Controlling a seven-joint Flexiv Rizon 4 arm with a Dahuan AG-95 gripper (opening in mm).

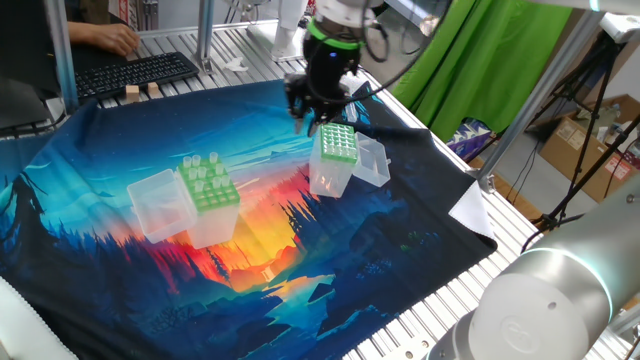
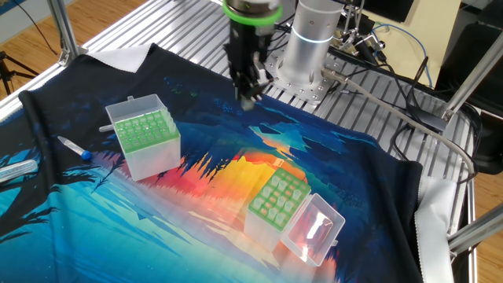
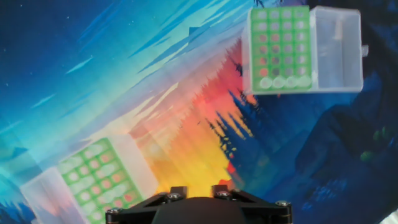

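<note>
My gripper [image 1: 305, 127] hangs above the cloth, raised clear of both boxes. In the wrist view its two fingers [image 3: 178, 192] stand apart with nothing visible between them, so it is open. One translucent box with a green rack [image 1: 208, 200] has several pale tubes standing up out of the rack, its clear lid folded out to the side; it is at the lower left in the wrist view. The other box [image 3: 280, 51], upper right there, also has a green grid and an open lid [image 3: 336, 50]. A row of pale round tops lines one edge of its grid.
A patterned cloth [image 1: 290, 300] covers the table, with free room between and around the boxes. A blue-ended pen [image 2: 75, 148] and a marker [image 2: 17, 170] lie beside one box. A keyboard [image 1: 137, 74] and a person's hand [image 1: 117, 39] are at the back edge.
</note>
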